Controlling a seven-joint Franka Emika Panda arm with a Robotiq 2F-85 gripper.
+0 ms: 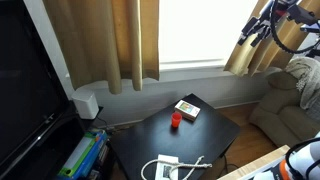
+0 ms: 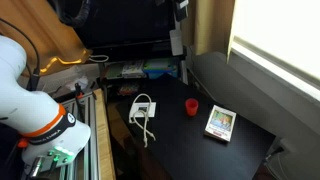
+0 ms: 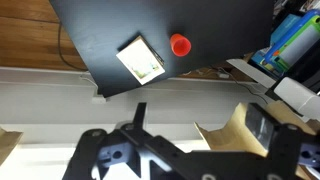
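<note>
A red cup [image 1: 176, 119] stands on the dark table [image 1: 190, 145], with a light-coloured flat box [image 1: 187, 109] lying near it towards the window side. In exterior view 2 the same cup [image 2: 192, 106] is left of the box [image 2: 220, 124]. A white cord [image 2: 144, 118] lies loosely over a white flat piece [image 2: 139, 106] on the table. High above and away from these things, my gripper [image 1: 248, 40] hangs at the upper right of exterior view 1. Its fingers stand wide apart in the wrist view, nothing between them; cup [image 3: 180, 45] and box [image 3: 140, 61] appear far below.
Brown curtains [image 1: 103, 40] and a bright window stand behind the table. Colourful boxes [image 1: 80, 155] fill a low shelf at the left, near a white box [image 1: 86, 105]. A grey armchair [image 1: 285, 112] is at the right. Much of the tabletop is bare.
</note>
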